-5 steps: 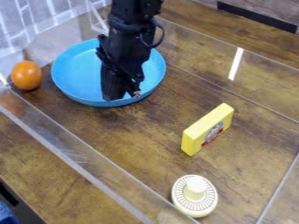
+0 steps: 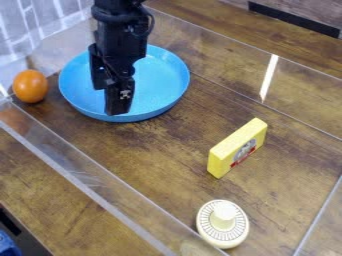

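Note:
My black gripper [image 2: 111,80] hangs over a blue bowl [image 2: 162,92] at the upper left, fingers pointing down and standing open with nothing visible between them. An orange round object [image 2: 30,86] sits just left of the bowl. A yellow box [image 2: 237,146] lies on the wooden table at right. A white round object with a knob [image 2: 222,225] is at the lower right.
The wooden table [image 2: 140,175] is clear in the middle and toward the upper right. A clear transparent edge runs diagonally along the lower left, and another along the right side.
The gripper has moved left over the bowl, away from its right side. The bowl, orange object, yellow box and white object look unmoved.

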